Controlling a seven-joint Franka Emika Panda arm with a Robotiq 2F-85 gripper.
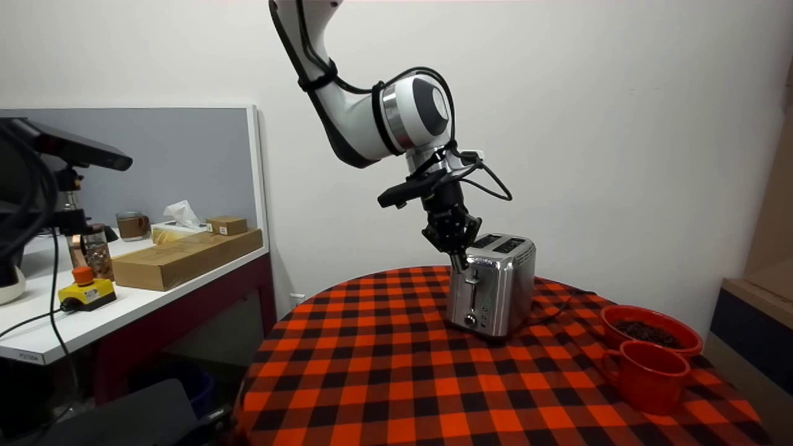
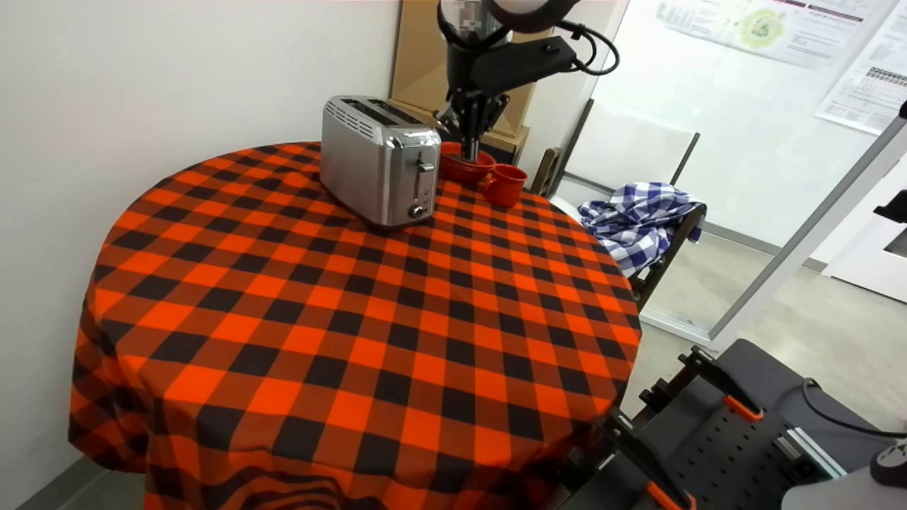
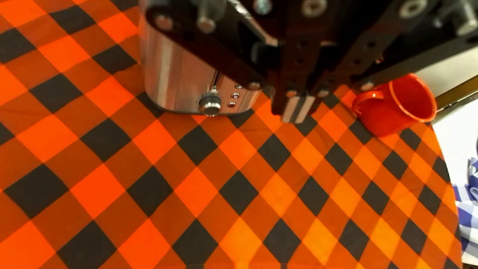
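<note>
A silver two-slot toaster stands upright on the checked table, its lever high on the front end panel. My gripper points down close to that panel, its fingers shut with nothing showing between them. In the second exterior view a gap shows between the toaster and my gripper, right of the lever. The wrist view has the fingertips together, right of the toaster's knob; the arm's linkage hides the toaster's upper part. Whether anything touches, I cannot tell.
A red mug and a red bowl of dark bits stand at the table's right edge. The toaster's cord runs behind it. The checked tablecloth is clear in front and to the left in the first exterior view.
</note>
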